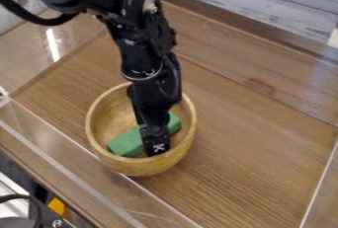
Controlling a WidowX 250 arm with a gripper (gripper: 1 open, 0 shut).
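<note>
A wooden bowl (103, 123) stands on the wooden table, holding a green block (128, 143) that lies slanted inside. My black gripper (156, 138) reaches down into the bowl from above, its lower end over the block's right part and hiding some of it. The dark fingers are open; whether they touch the block is hard to tell.
The table (251, 123) is clear to the right and behind. A white rail edge runs along the back. At the lower left are the table's edge, a dark cable and a small yellow object (57, 205).
</note>
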